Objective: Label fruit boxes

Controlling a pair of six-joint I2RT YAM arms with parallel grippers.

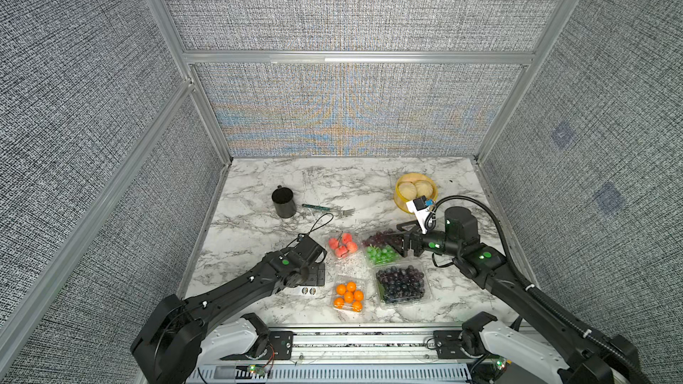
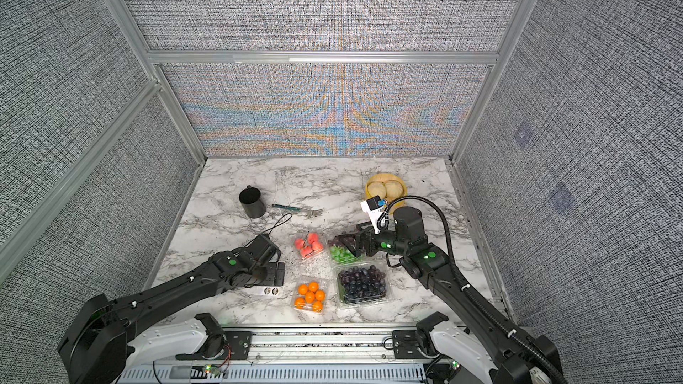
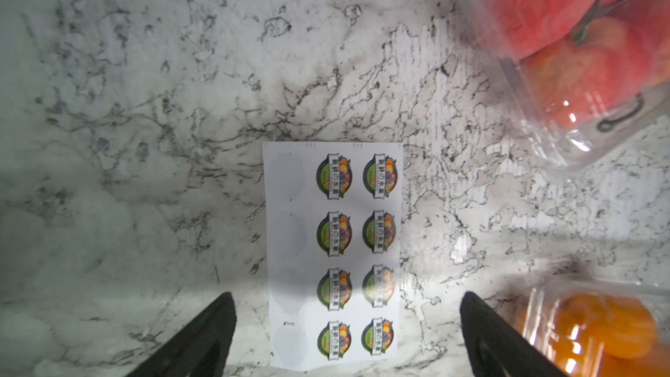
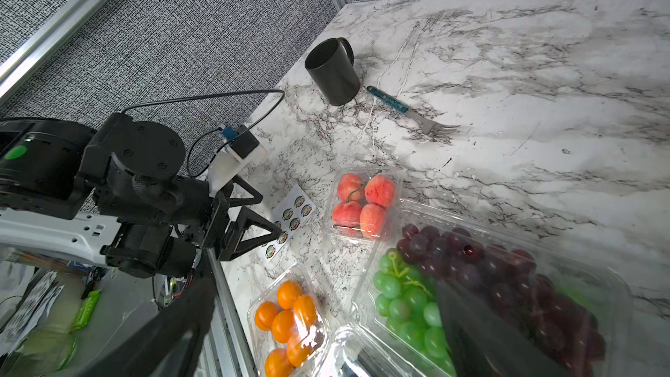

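Observation:
A white sticker sheet [image 3: 289, 237] with two columns of round fruit labels lies flat on the table; its third column is blank. My left gripper is above the sheet, open and empty. Around it stand clear boxes of peaches [image 1: 343, 245], oranges [image 1: 348, 294], red and green grapes [image 4: 411, 293], and dark grapes [image 1: 400, 284]. No label shows on their lids. My right gripper hovers over the red and green grape box, its blurred fingers [image 4: 481, 328] spread with nothing between them. The left gripper hides part of the sheet from above.
A black mug [image 1: 284, 202] and a fork [image 1: 328, 209] lie behind the boxes. A yellow steamer [image 1: 414, 193] with buns stands at the back right, close to the right arm. The back middle of the table is free.

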